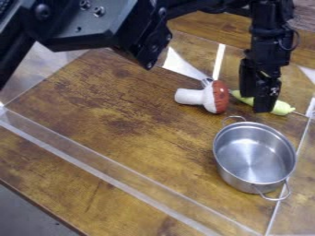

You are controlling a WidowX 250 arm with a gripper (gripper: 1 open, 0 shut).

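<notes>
My black gripper (262, 91) hangs from the arm at the upper right, open, its fingers pointing down over a pale green elongated object (282, 107) lying on the table. I cannot tell whether the fingers touch it. Left of it lies a white cylindrical object (192, 97) with a red-brown rounded end (219, 98).
A steel pot (250, 157) with side handles stands at the lower right, close below the green object. The wooden table (105, 129) is clear on the left and lower left. White strips run along the table; its edge shows at bottom left.
</notes>
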